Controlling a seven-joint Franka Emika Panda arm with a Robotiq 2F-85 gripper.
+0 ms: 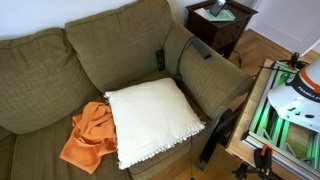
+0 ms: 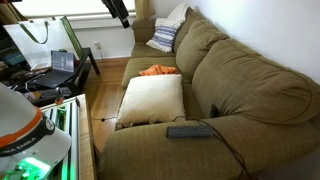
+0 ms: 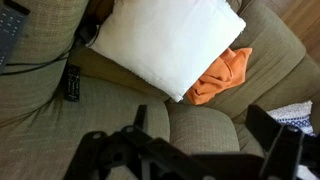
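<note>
My gripper shows along the bottom of the wrist view, its dark fingers (image 3: 92, 152) spread wide with nothing between them. Beyond it in that view is the brown sofa, well apart from the fingers. A cream pillow (image 1: 152, 117) with a fringed edge lies on the sofa seat (image 1: 40, 150). Beside the pillow an orange cloth (image 1: 91, 137) is crumpled; in the wrist view the cloth (image 3: 220, 76) sits partly behind the pillow (image 3: 168, 40). The second exterior view shows the same pillow (image 2: 152, 99) in front of the cloth (image 2: 157, 71).
A patterned pillow (image 2: 165, 35) rests at the sofa's far end. On the near armrest lies a dark keyboard-like object (image 2: 191, 132) with a cable. A small black remote-like object (image 3: 72, 83) is on the seat. A wooden side table (image 1: 217, 27) stands behind the armrest.
</note>
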